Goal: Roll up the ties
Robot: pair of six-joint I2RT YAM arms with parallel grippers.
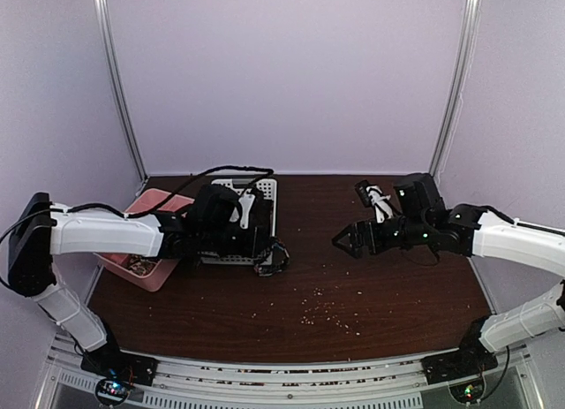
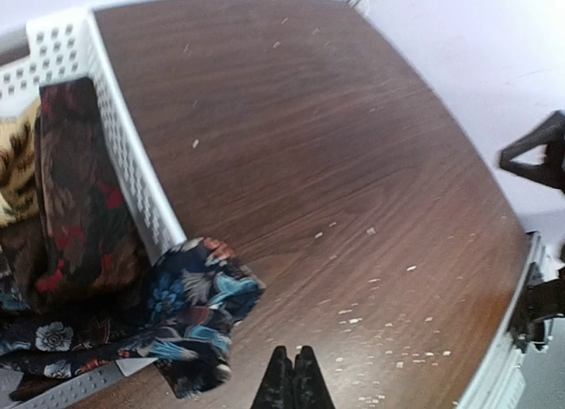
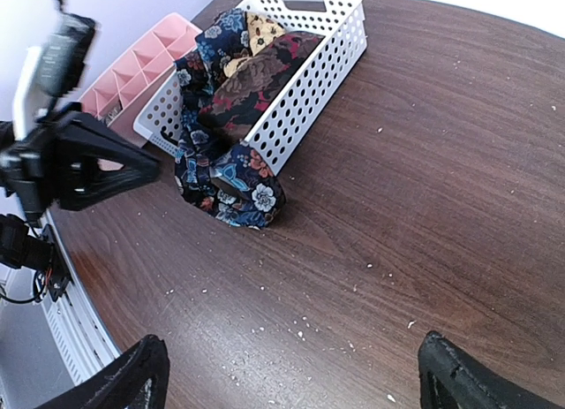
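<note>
The dark blue floral tie point(image 2: 207, 290) drapes over the near corner of the white basket point(image 2: 132, 157), its folded end hanging outside above the table. My left gripper is shut, fingertips together, with nothing between them; in its own wrist view the tie lies apart, to the left of the tips. Inside the basket are a dark brown tie with red flowers point(image 3: 256, 87) and a yellow patterned tie point(image 3: 263, 31). Over bare table to the right, my right gripper stands open and empty. From above, the left arm covers much of the basket.
A pink divided box point(image 3: 131, 71) stands left of the basket, partly under the left arm in the top view. Small pale crumbs point(image 1: 325, 316) dot the table. Its middle and front are otherwise clear.
</note>
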